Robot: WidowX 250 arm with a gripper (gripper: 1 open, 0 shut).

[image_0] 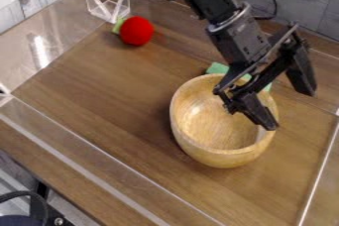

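Observation:
A wooden bowl [215,141] rests on the table in the camera view. The black gripper [284,99] hangs over its right side, fingers spread open, one reaching down toward the bowl's interior and the other outside to the upper right. A green object [216,69] is partly hidden behind the bowl and arm. Whether anything lies between the fingers is not clear.
A red ball [137,31] with something green beside it sits at the back left, near a clear plastic stand. The left and front of the wooden table [93,111] are clear. A wall runs along the back.

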